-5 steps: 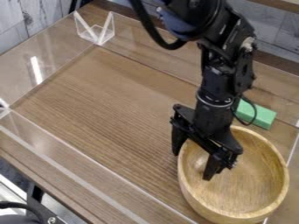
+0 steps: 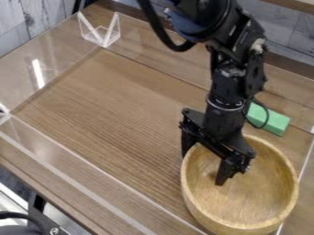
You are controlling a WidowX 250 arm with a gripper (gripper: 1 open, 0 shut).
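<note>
My black gripper [image 2: 215,151] reaches down from the top of the camera view, its fingertips low over the upper left part of a large tan bowl [image 2: 240,207] at the lower right. The fingers overlap the bowl's rim and interior; whether they are open or shut, or hold anything, is hard to tell.
A green block [image 2: 269,120] lies to the right, behind the bowl. A clear plastic holder [image 2: 101,29] stands at the back left. The wooden tabletop [image 2: 92,110] is clear across the middle and left.
The gripper and the bowl have shifted very slightly; the small light object seen between the fingers inside the bowl earlier is now mostly hidden.
</note>
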